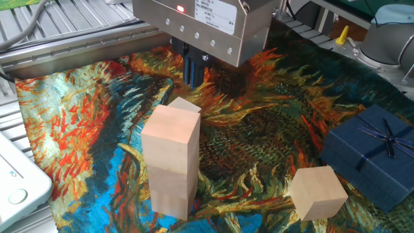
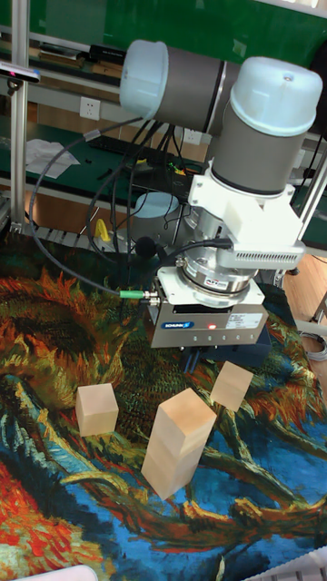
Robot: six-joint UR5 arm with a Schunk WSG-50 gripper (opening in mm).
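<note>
A tower of pale wooden blocks (image 1: 171,158) stands upright on the patterned cloth. Past it, mostly hidden in exterior view 2, lies a wooden block (image 1: 186,103), which shows as a whole cube (image 2: 97,409) in exterior view 3. Another single wooden cube (image 1: 318,193) rests to the tower's right. My gripper (image 1: 193,84) hangs beyond the tower, apart from every block. Its fingers look close together, and nothing shows between them. In exterior view 3 the gripper (image 2: 190,368) is partly in shadow, above the far side of the tower.
A dark blue gift box (image 1: 372,155) with a ribbon sits at the right. A white device (image 1: 22,178) stands at the left edge. A metal rail (image 1: 84,55) runs along the back left. The cloth's left part is clear.
</note>
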